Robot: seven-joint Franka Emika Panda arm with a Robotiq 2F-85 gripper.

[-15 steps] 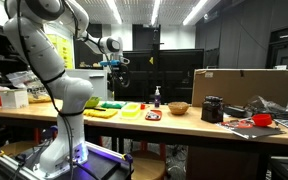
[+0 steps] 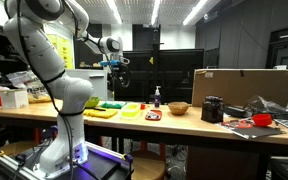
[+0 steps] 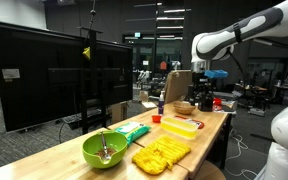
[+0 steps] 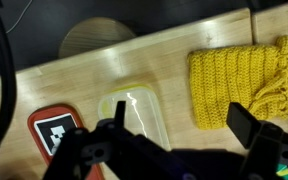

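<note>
My gripper is open, its black fingers (image 4: 111, 132) spread at the bottom of the wrist view with nothing between them. In exterior view 1 the gripper (image 2: 116, 66) hangs well above the table. Beneath it in the wrist view lie a clear yellowish tray (image 4: 134, 103), to the left, and a folded yellow knitted cloth (image 4: 219, 85), to the right. The cloth (image 3: 162, 153) rests near the table's edge in exterior view 2, with the yellow tray (image 3: 182, 127) beyond it. A red-framed board (image 4: 54, 128) with a black-and-white marker sits left of the tray.
A green bowl (image 3: 105, 148) with something inside stands near the cloth. A red cup (image 3: 156, 118), a wicker basket (image 2: 177, 109) and a pump bottle (image 2: 157, 97) occupy other parts of the table. A round stool (image 4: 96, 38) is off the table edge.
</note>
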